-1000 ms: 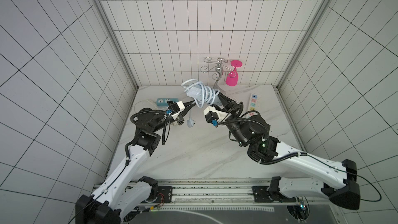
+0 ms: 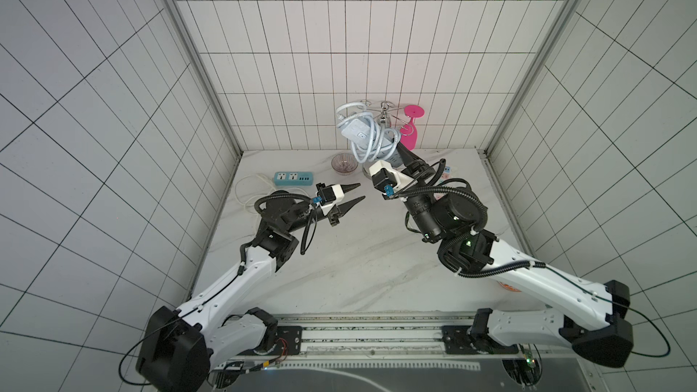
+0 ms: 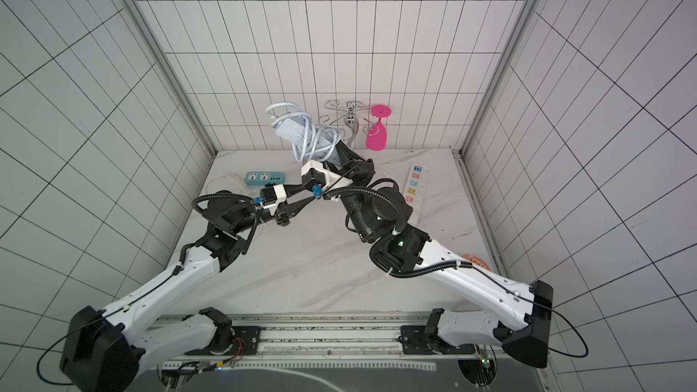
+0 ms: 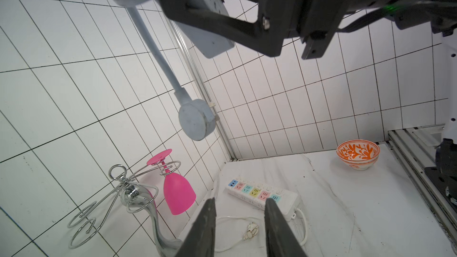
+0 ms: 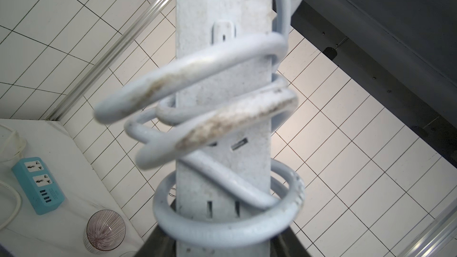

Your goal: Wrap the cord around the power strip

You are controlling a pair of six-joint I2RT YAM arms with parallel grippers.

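The pale power strip is held up over the back of the table, tilted. Several loops of its thick white cord circle the strip body, some of them loose. My right gripper grips the strip's lower end; in the right wrist view its fingers flank the strip. From the cord's free end the round plug dangles in the left wrist view. My left gripper stands open below and left of the strip, with nothing between its fingers.
A blue power strip and a glass bowl lie at the back. Behind the held strip are a metal rack and a pink goblet. A multicoloured strip and patterned bowl sit rightward. The table's middle is clear.
The right gripper has raised the strip and shifted it slightly right. My left gripper, beside the coils a second ago, is now clear of them, lower relative to the strip.
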